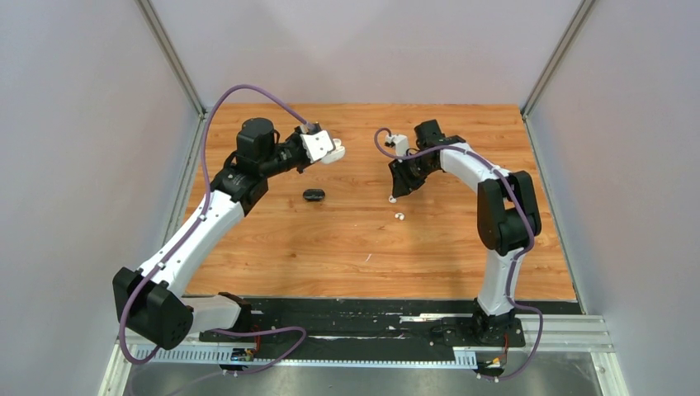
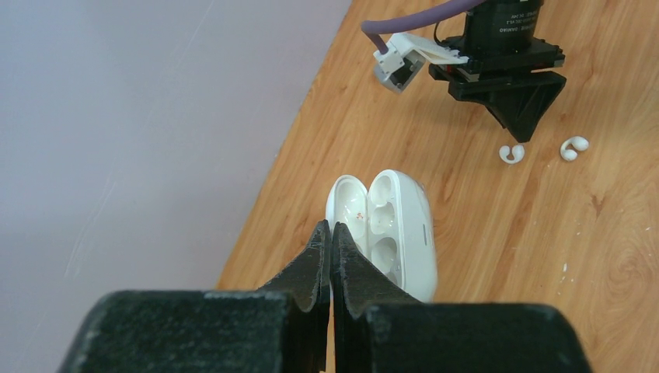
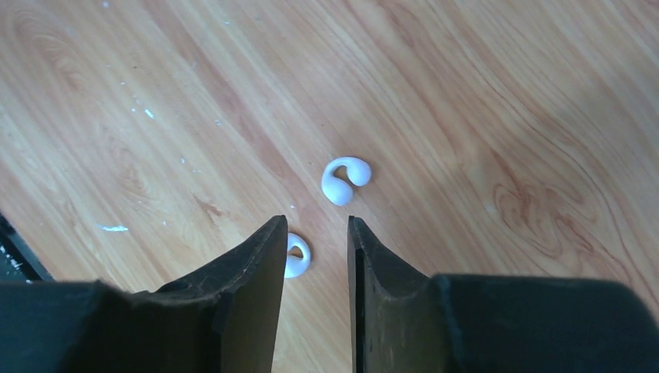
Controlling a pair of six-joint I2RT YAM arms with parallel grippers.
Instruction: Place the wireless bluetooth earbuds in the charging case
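The white charging case [image 2: 416, 233] has its lid open and its earbud hollows showing in the left wrist view. My left gripper is shut on a thin edge of the case; from above, the case [image 1: 334, 152] sits at its tip. Two white earbuds lie apart on the table: the nearer-to-me earbud [image 3: 346, 180] is curved and fully visible, while the other earbud [image 3: 298, 263] is partly covered by a finger of my right gripper. That gripper stands part open just above this second earbud, with empty space between its fingertips.
A small black object [image 1: 314, 195] lies on the wooden table [image 1: 347, 247] left of the earbuds. Bare table stretches across the middle and front. The right arm's purple cable [image 1: 429, 152] loops above its gripper.
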